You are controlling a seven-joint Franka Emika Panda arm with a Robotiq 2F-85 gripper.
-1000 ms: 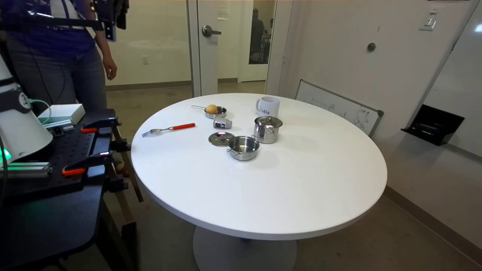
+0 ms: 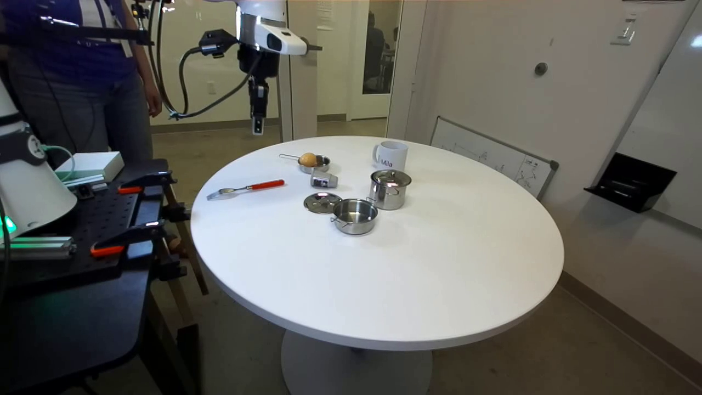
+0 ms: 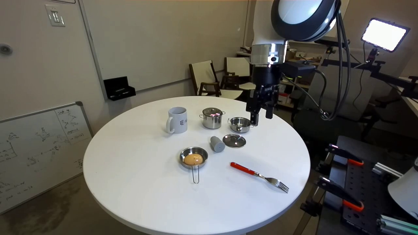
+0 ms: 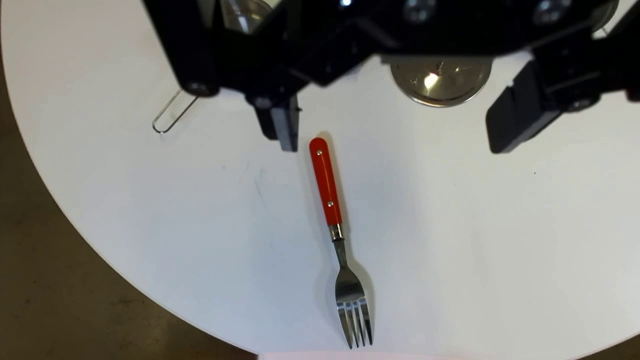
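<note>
My gripper is open above the table, with a wide gap and nothing between its fingers. Below it lies a fork with a red handle (image 4: pixel 327 180), the tines pointing away from the gripper. A small steel pan (image 3: pixel 193 152) with a wire handle holds a brown egg-like object (image 3: pixel 193 159). Beside it a grey cylinder (image 3: pixel 217 144) lies on its side. A steel lid (image 3: pixel 234 140) rests flat on the table near an uncovered steel pot (image 3: pixel 239 124). The taller pot (image 3: pixel 212 118) has its lid on. A white mug (image 3: pixel 178 120) stands upright.
The round white table (image 2: pixel 421 283) is bare across its near half in the first exterior view. A dark bench (image 2: pixel 79 296) with clamps stands beside it at left. A whiteboard (image 2: pixel 493 154) leans against the wall behind.
In the first exterior view, my arm and gripper have swung right from the upper left to over the table's far side. The tabletop objects have not moved.
</note>
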